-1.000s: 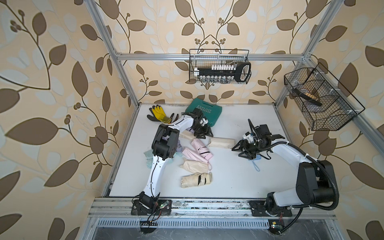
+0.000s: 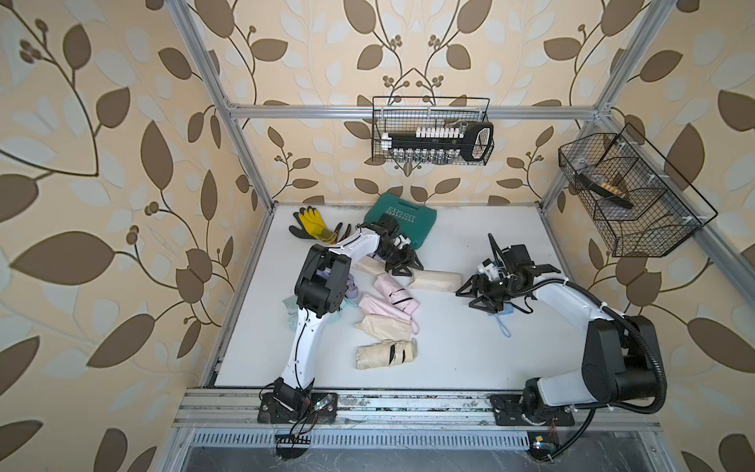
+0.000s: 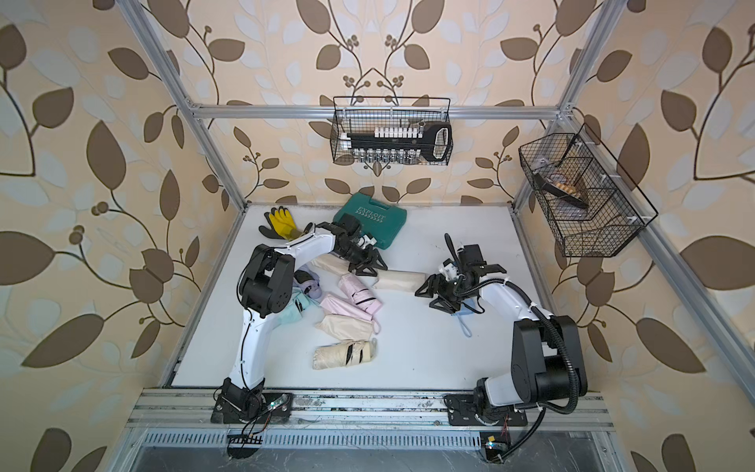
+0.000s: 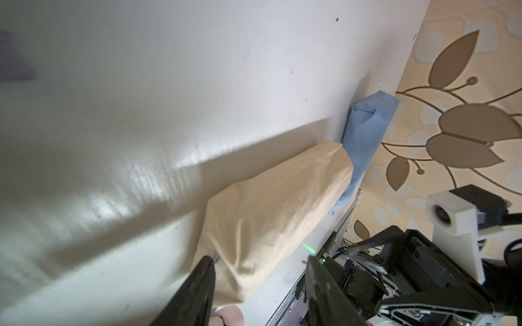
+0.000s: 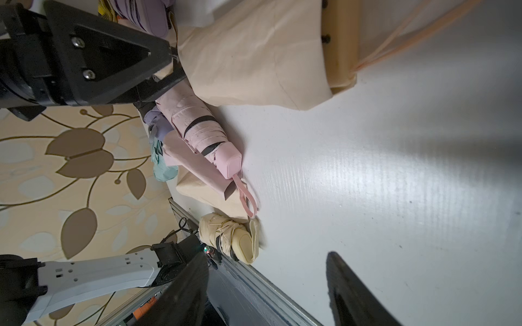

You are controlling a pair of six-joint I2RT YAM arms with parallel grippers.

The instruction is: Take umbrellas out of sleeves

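Note:
A beige umbrella in its sleeve (image 2: 436,281) lies mid-table between my two grippers. Its handle end (image 5: 341,43) and a strap stick out of the sleeve's right end. At the sleeve's other end is my left gripper, fingers part open, the sleeve's edge just ahead of them. Whether they touch the fabric, I cannot tell. Beyond the handle end, my right gripper stands open and empty above the table. A blue umbrella (image 4: 367,130) lies partly hidden below the right arm, its strap loop (image 2: 503,326) showing.
Left of centre lie a pink umbrella (image 2: 397,292), a pink sleeve (image 2: 385,307), a beige sleeve (image 2: 383,326) and a beige umbrella (image 2: 385,354). Purple and teal fabric (image 2: 330,314) lies under the left arm. A green case (image 2: 413,216) and yellow gloves (image 2: 313,223) stand behind. The front right is clear.
My left gripper has shifted slightly right toward the sleeve's end. The right arm and the sleeved beige umbrella look unmoved.

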